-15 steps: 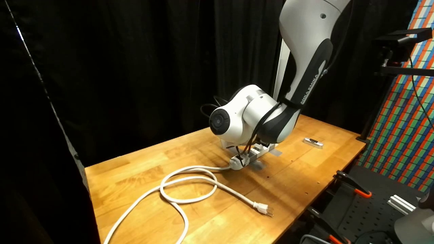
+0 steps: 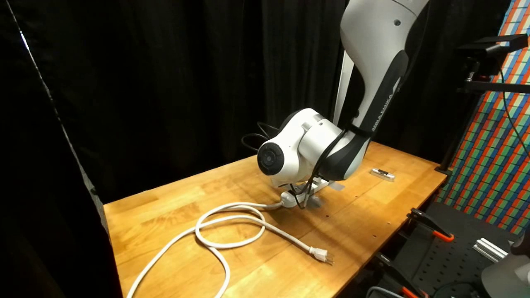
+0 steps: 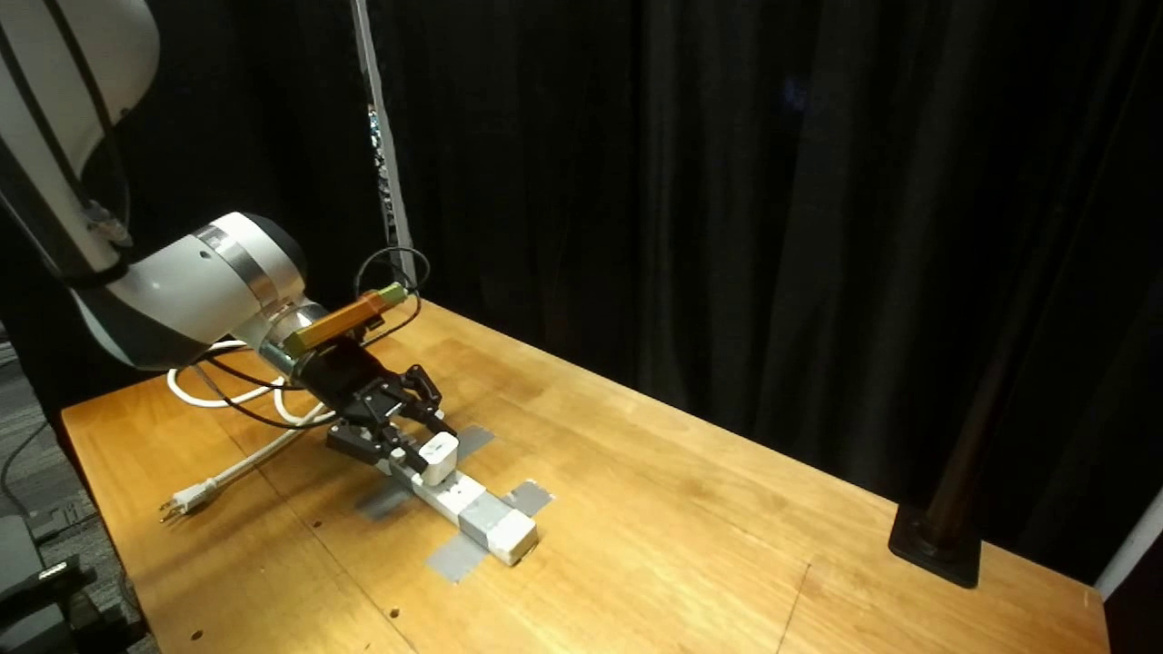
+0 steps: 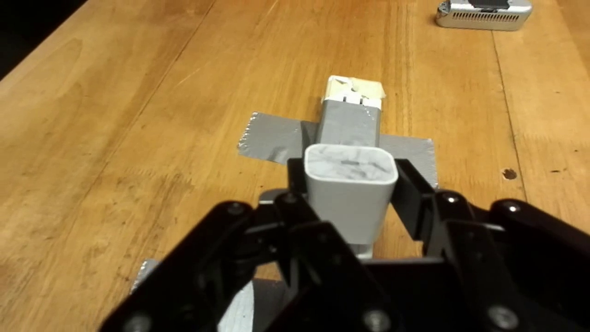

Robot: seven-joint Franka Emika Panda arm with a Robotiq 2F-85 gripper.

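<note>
A small white charger block (image 4: 349,199) sits between the two black fingers of my gripper, which is shut on it. In exterior view 2 the charger (image 3: 439,459) is right at the top of a white power strip (image 3: 458,496); whether its prongs are in a socket is hidden. Grey tape holds the strip (image 4: 349,122) to the wooden table, and its far end shows beyond the charger in the wrist view. From exterior view 1 the arm's wrist covers the gripper and charger, leaving the strip's near end (image 2: 288,199) visible.
The strip's white cord (image 2: 233,244) lies looped on the table, its plug (image 2: 321,255) near the front edge. A small silver device (image 2: 382,174) rests farther right. A black stand base (image 3: 935,544) is at the far end. Much of the tabletop between is clear.
The arm's wrist has dropped slightly toward the table and hides more of the power strip. Cord, plug and silver device have not moved.
</note>
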